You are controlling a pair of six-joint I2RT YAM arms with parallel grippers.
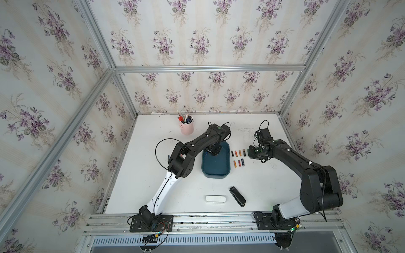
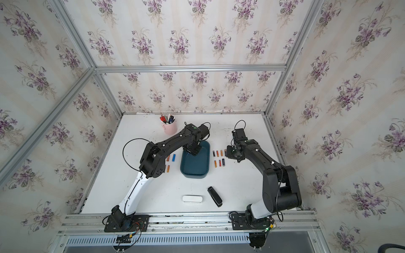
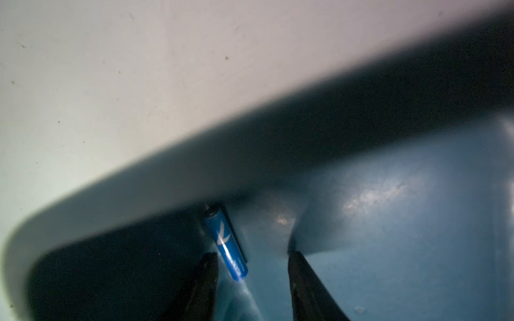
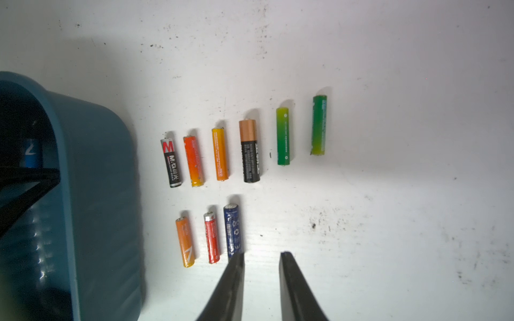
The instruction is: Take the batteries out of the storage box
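Note:
The dark teal storage box [image 1: 216, 166] sits mid-table. In the left wrist view a blue battery [image 3: 227, 246] lies at its bottom near a wall. My left gripper hangs over it, open, fingertips either side just below the battery's end, nothing between them. Right of the box, batteries stand out in two rows on the table, including a green one [image 4: 282, 136], a black-copper one [image 4: 249, 151] and a navy one [image 4: 232, 227]. My right gripper is above the table there, fingers apart and empty. More batteries [image 2: 173, 157] lie left of the box.
A pink pen cup [image 1: 186, 127] stands at the back. A white case [image 1: 215, 198] and a black stapler-like object [image 1: 237, 196] lie in front. The left arm reaches across the table's left half. The far left and right front have free room.

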